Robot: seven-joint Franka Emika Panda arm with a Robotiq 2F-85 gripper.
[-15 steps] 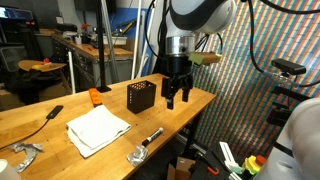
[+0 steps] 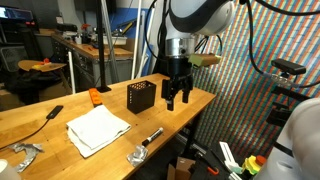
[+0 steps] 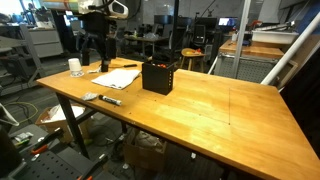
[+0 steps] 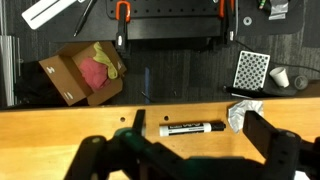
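My gripper hangs above the table's near edge with its fingers spread apart and nothing between them. In the wrist view, its dark fingers stand wide at the bottom, left and right. A black-and-white marker-like stick lies flat on the table below, apart from the fingers. Beside it is a crumpled clear or silvery piece, close to the table edge. Exterior view 1 shows a folded white cloth on the tabletop. Behind it stands a black mesh box, which has orange-red items inside in exterior view 2.
A white cup stands at the table's far left in exterior view 2. Another crumpled silvery piece and an orange object also lie on the wood. A cardboard box rests on the floor. Much of the table is bare.
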